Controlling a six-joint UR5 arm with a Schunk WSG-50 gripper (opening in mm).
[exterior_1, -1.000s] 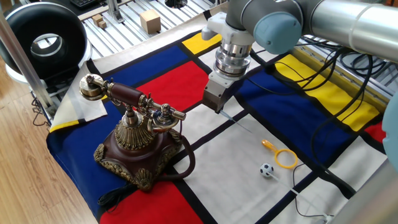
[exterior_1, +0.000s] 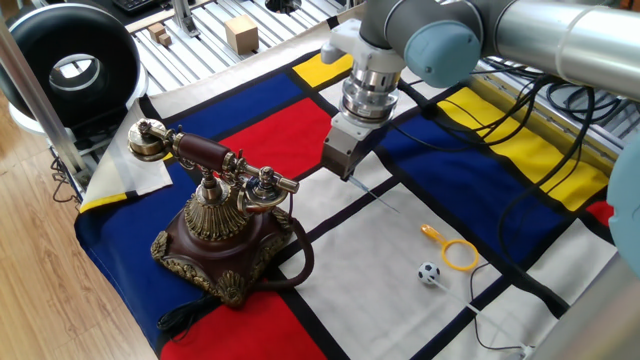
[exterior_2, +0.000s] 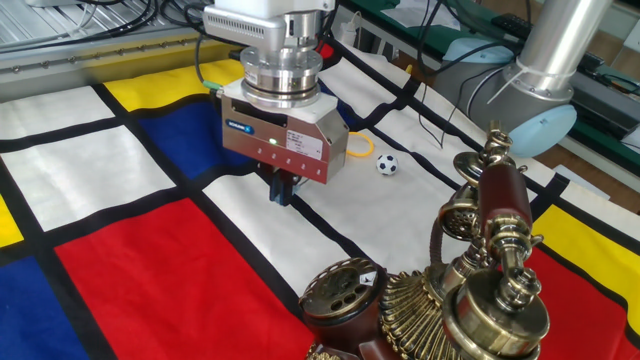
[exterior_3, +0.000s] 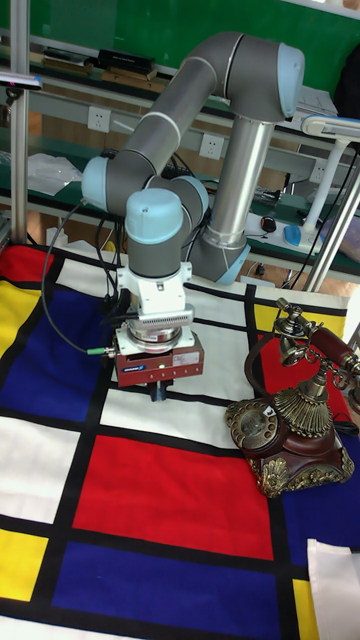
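Note:
My gripper (exterior_1: 348, 178) hangs over the white and black part of the patterned cloth, right of the telephone. A thin pale-blue stick (exterior_1: 372, 194) with a dark, fine tip juts from its fingertips toward the lower right, and the fingers appear shut on it. In the second exterior view the dark fingers (exterior_2: 280, 188) point down close together, and the stick is hidden behind them. An ornate brown and gold telephone (exterior_1: 215, 235) stands on the cloth, its handset (exterior_1: 205, 152) resting on the cradle. The third exterior view shows the telephone (exterior_3: 293, 427) right of the gripper (exterior_3: 159, 393).
A yellow-ringed magnifier (exterior_1: 460, 254) and a small soccer ball (exterior_1: 428, 273) with a white cord lie on the cloth right of the gripper. Black cables (exterior_1: 560, 160) loop near the arm. A red cloth patch (exterior_2: 180, 270) is bare.
The gripper has shifted slightly to the left in the first exterior view, and the thin stick has moved along with it. The telephone, magnifier and ball have stayed put.

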